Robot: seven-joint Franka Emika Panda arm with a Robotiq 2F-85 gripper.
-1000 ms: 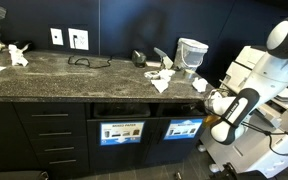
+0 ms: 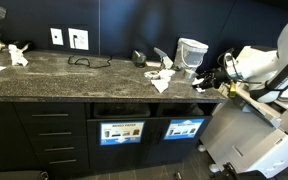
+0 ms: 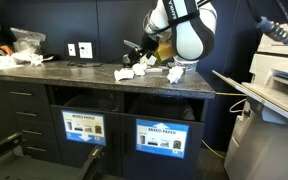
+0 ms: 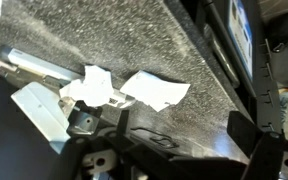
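White crumpled papers lie on the dark speckled counter [image 2: 84,80]. In the wrist view one flat-looking piece of paper [image 4: 154,91] lies near the counter's edge, with a more crumpled paper [image 4: 97,86] beside it to the left. In exterior view 1 papers [image 2: 161,79] show left of my gripper [image 2: 206,82], which is over the right end of the counter. At the bottom of the wrist view the two dark fingers of my gripper stand wide apart, open, with nothing seen between them. The papers appear beyond the fingertips.
A white bucket [image 2: 191,52] stands at the back right of the counter. Small dark items line the back wall, and a black cable lies farther left. Below, two bins carry mixed paper signs [image 3: 162,138]. The left counter is mostly clear.
The arm has risen from low in front of the counter's right end to above it. My gripper has moved up and is now over the countertop. The papers look unmoved.
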